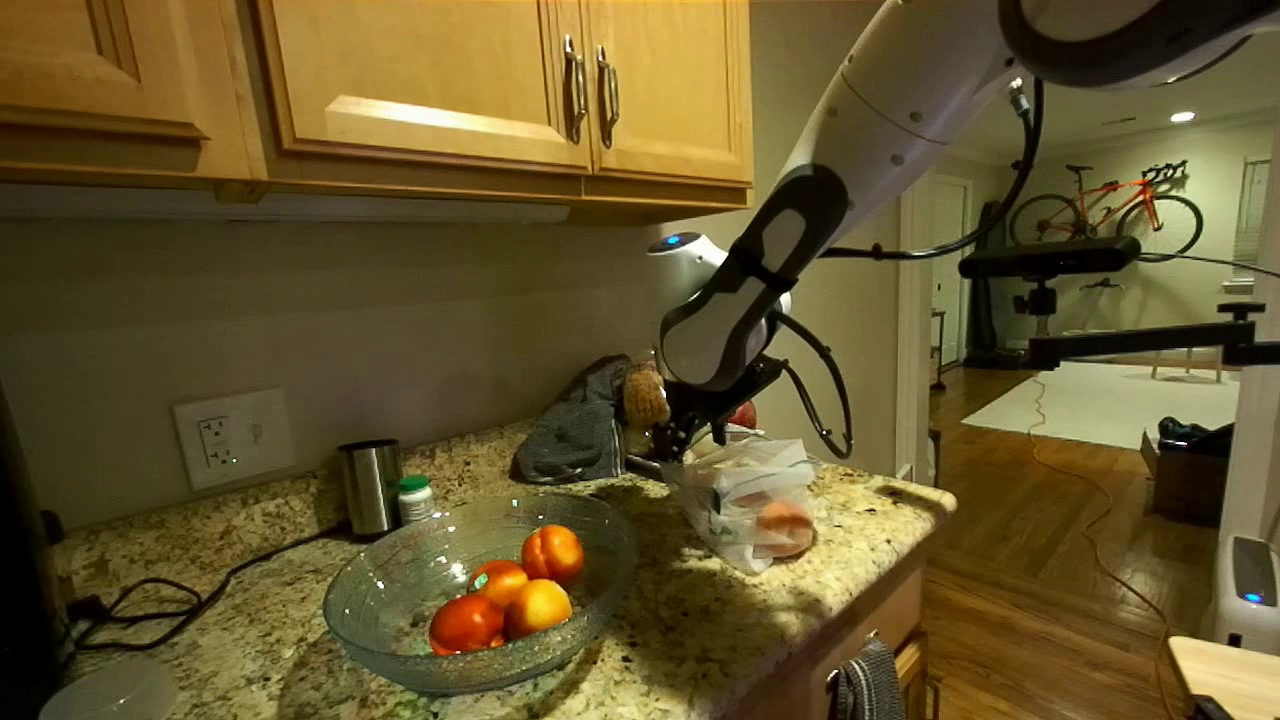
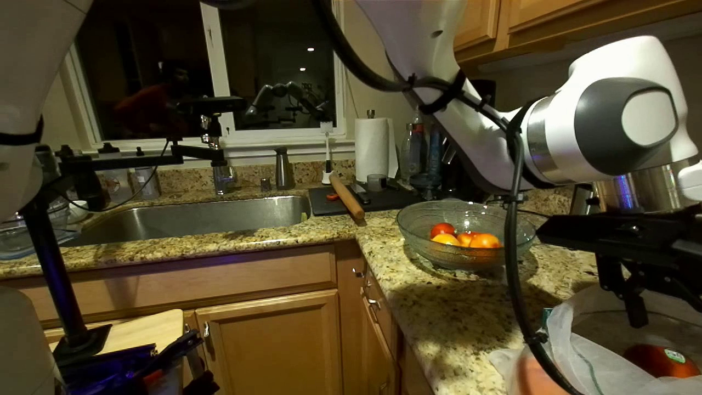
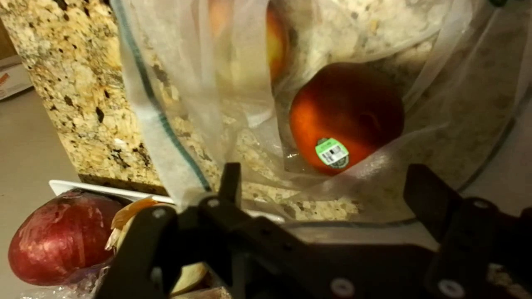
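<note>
My gripper stands open above the mouth of a clear plastic bag [image 1: 738,492], nothing between its fingers. Inside the bag, a dark red peach [image 3: 346,117] with a green sticker lies just ahead of the fingertips in the wrist view. A second peach [image 3: 277,42] shows partly through the plastic, also visible as a pinkish fruit [image 1: 783,528] in exterior view 1. On the counter, a wide glass bowl [image 1: 372,636] contains several orange-red fruits [image 1: 540,606]. The arm hides part of the gripper in exterior view 1.
A red onion [image 3: 62,236] sits by a white tray edge [image 3: 112,190] beside the bag. Near the wall are a steel cup [image 1: 371,486], a green-capped bottle [image 1: 415,498] and a dark cloth [image 1: 576,426]. Bare counter [image 1: 654,600] separates bowl and bag.
</note>
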